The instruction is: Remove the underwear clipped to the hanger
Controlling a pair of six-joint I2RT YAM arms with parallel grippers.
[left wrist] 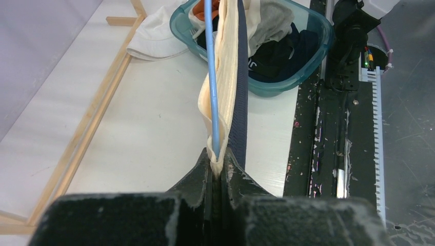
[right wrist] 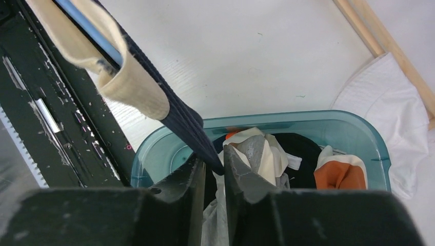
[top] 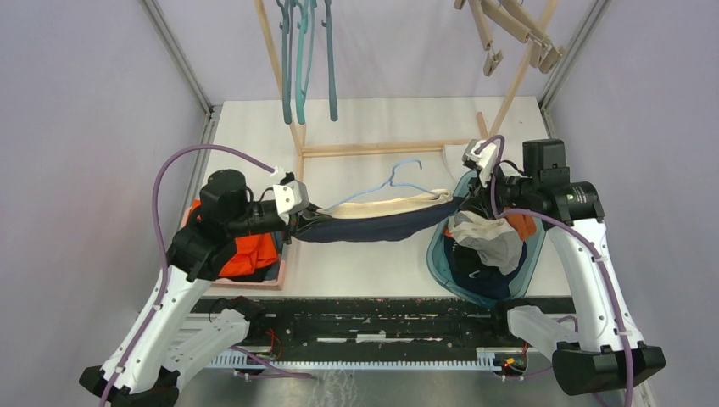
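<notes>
In the top view, navy underwear (top: 373, 228) with a cream waistband (top: 386, 206) is spread between my two grippers, a blue hanger (top: 392, 181) inside the waistband. My left gripper (top: 309, 219) is shut on one end of the underwear; its wrist view shows the cream band (left wrist: 220, 163) and the blue hanger bar (left wrist: 213, 92) running up from between the fingers. My right gripper is partly open, a gap showing between its fingers. The narrow navy end (right wrist: 205, 151) of the cloth reaches into that gap. The hanger's end is inside the band, away from these fingers.
A teal basket (top: 437, 270) of clothes sits below the right gripper, and a pink basket (top: 254, 285) with orange clothes stands beside the left arm. Teal hangers (top: 301, 76) and wooden clips (top: 509, 25) hang at the back. The white table's middle is clear.
</notes>
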